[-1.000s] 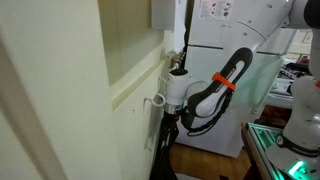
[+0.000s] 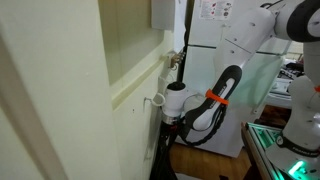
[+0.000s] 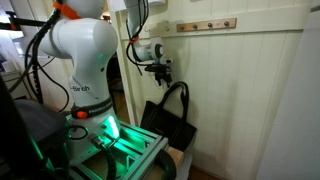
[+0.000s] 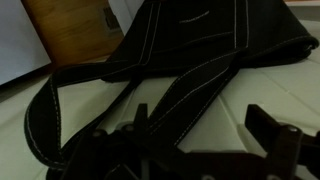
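A black bag (image 3: 168, 128) with a tall strap loop leans against the pale panelled wall, below and right of my gripper (image 3: 164, 80) in exterior view 2. In the wrist view, my gripper is open, its two dark fingers set wide apart. The bag's body (image 4: 190, 28) fills the top of that view, and a stitched black strap (image 4: 205, 85) slants down toward the left finger. Whether the strap runs between the fingers or below them cannot be told. Exterior view 1 shows the gripper low beside the wall, its fingertips hard to make out.
A wooden rail (image 3: 200, 25) with pegs runs along the wall above the bag. In exterior view 1 a pale hook (image 2: 157, 100) juts from the wall left of the arm. A white fridge (image 2: 220, 60) stands behind, with wooden floor (image 2: 215, 163) below.
My wrist and gripper have come down and slightly left along the wall. The wall and the hook are unchanged.
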